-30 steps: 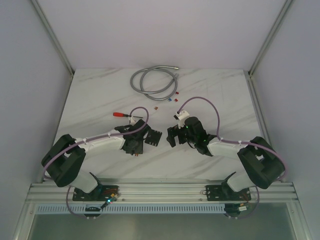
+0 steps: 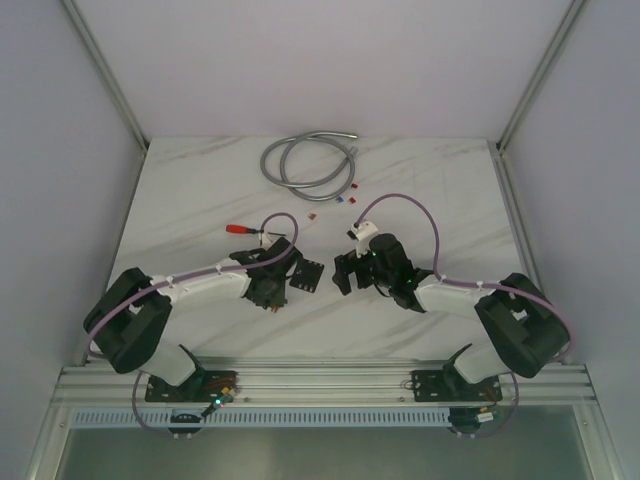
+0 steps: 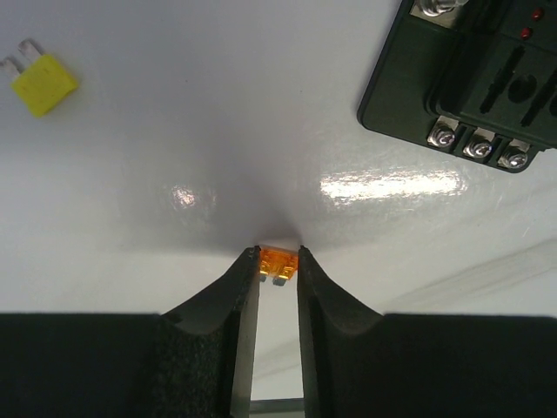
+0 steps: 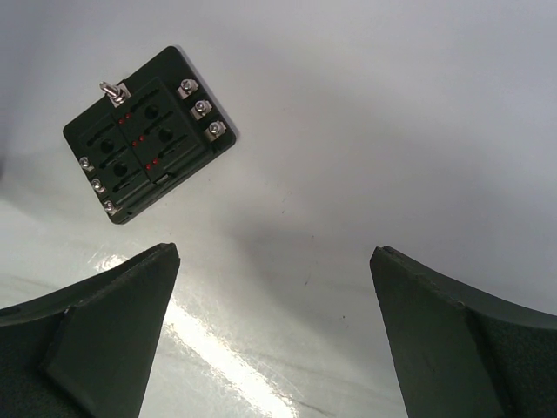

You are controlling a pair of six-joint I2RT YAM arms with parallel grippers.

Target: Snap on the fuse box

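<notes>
The black fuse box (image 2: pixel 306 275) lies on the table between the two arms; its screw terminals and red indicators show in the left wrist view (image 3: pixel 470 78) and right wrist view (image 4: pixel 148 131). My left gripper is low over the table with its fingertips close around a small orange fuse (image 3: pixel 278 263), left of the box; whether it grips it I cannot tell. A yellow fuse (image 3: pixel 43 84) lies farther off. My right gripper stands open beside the box, nothing between its fingers.
A grey hose (image 2: pixel 310 185) coils at the back, with small red and blue fuses (image 2: pixel 352 200) near it. A red-handled tool (image 2: pixel 240 229) lies behind the left arm. The table at the right and front is largely clear.
My left gripper has shifted very slightly in the top view near the orange fuse. The right arm and fuse box look unchanged.
</notes>
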